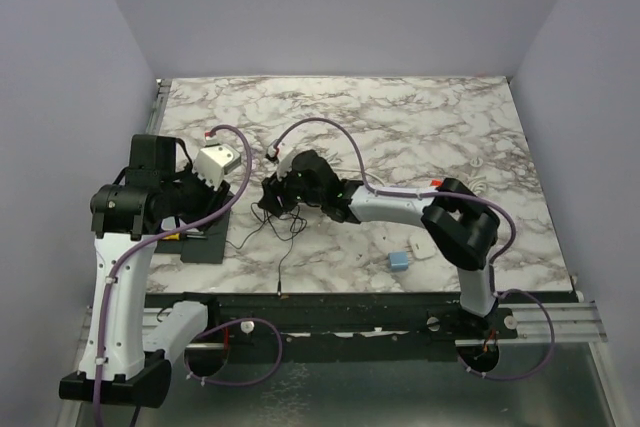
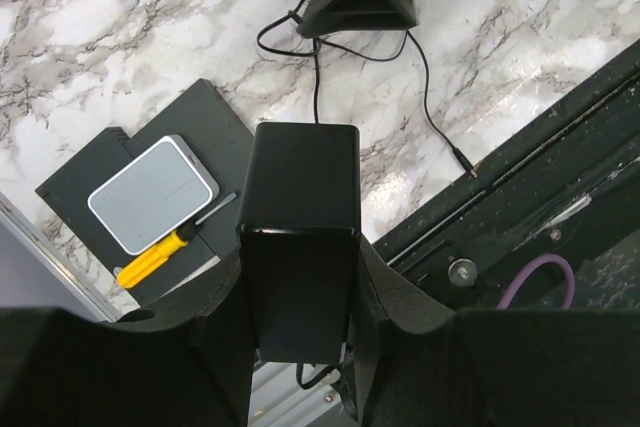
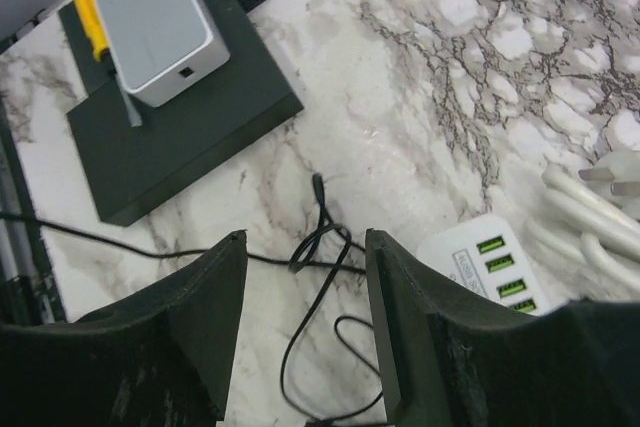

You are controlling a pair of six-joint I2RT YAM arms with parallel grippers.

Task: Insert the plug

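Note:
My left gripper (image 1: 215,197) is shut on a black rectangular adapter (image 2: 298,187), held over the dark boxes at the left. My right gripper (image 1: 283,192) hangs over the tangled black cable (image 3: 320,302); in the right wrist view its fingertips are apart, with cable showing below between them, and whether it grips anything is unclear. A white power strip (image 3: 478,267) lies just beyond its fingers, partly hidden, with a white plug (image 3: 605,175) and white cord beside it. The black cable's thin connector (image 2: 462,159) lies by the table's front edge.
A silver-grey box (image 2: 153,194) and yellow screwdriver (image 2: 150,262) rest on dark boxes (image 3: 180,147) at the left. A blue block (image 1: 398,261) and white cords lie to the right. The back of the marble table is clear.

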